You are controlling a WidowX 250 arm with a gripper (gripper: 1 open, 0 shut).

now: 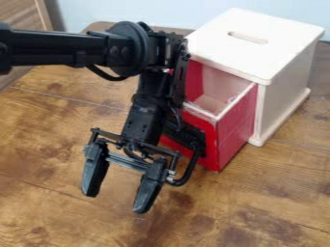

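My black gripper (120, 183) hangs over the wooden table at the lower left of centre, its two fingers open with nothing between them. Behind and right of it is a pale wooden box (276, 77) with a slotted top. Its red-fronted drawer (230, 130) is pulled out; the part of the interior that shows is white. The arm and wrist hide the drawer's left portion.
The wooden table (258, 212) is clear in the foreground and at the left. A pale wall stands behind the box, and a wooden edge is at the upper left.
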